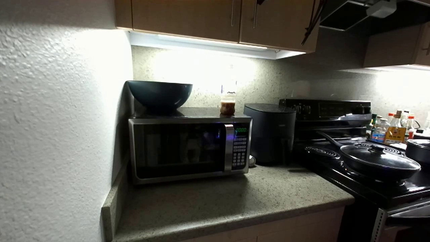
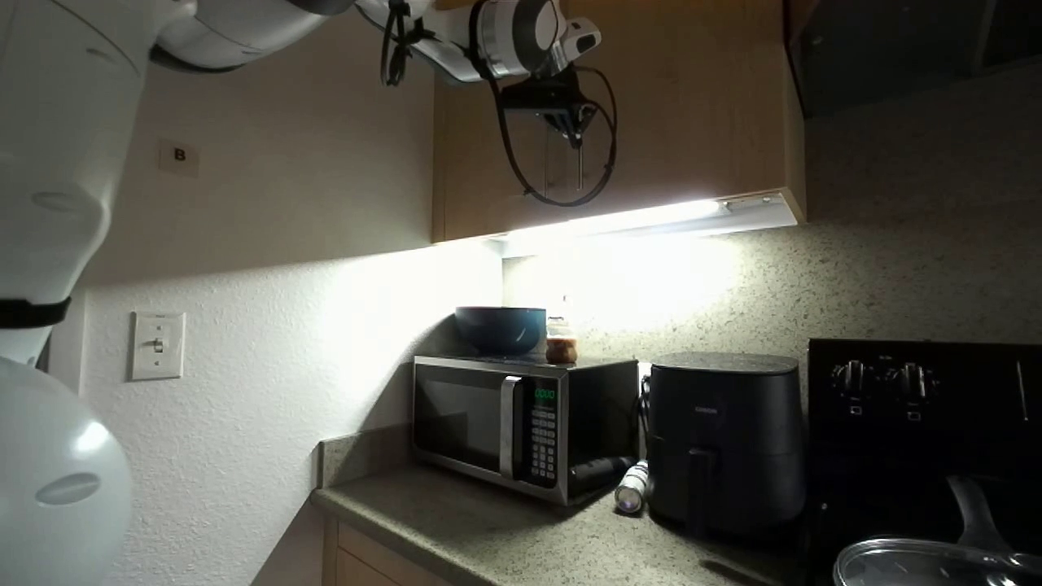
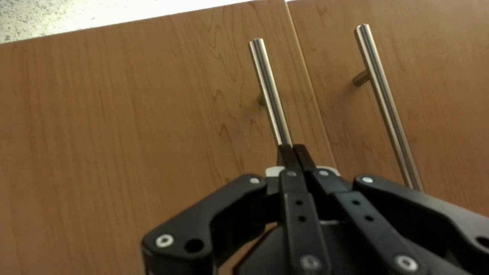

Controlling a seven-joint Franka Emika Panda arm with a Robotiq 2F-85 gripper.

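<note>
In the wrist view, a slim metal bar handle [image 3: 270, 91] stands off a wooden cabinet door [image 3: 114, 114]. My gripper is shut on this bar, its dark fingertips close together at the handle's near end. The neighbouring door's parallel handle [image 3: 385, 98] is apart from my fingers. From outside, the held bar is the right-hand handle [image 1: 255, 16] of the upper cabinet, beside the left handle [image 1: 232, 12]. Most of the gripper is cut off by the top edge there. The second exterior view shows the gripper [image 2: 576, 137] in front of the cabinet. Both doors look closed.
Below the lit cabinet underside, a microwave [image 1: 181, 149] carries a dark bowl [image 1: 161, 94] and a jar [image 1: 227, 107]. A black air fryer [image 2: 724, 439] and a stove [image 1: 334, 113] stand to the right. A cable [image 2: 613, 127] loops around the gripper.
</note>
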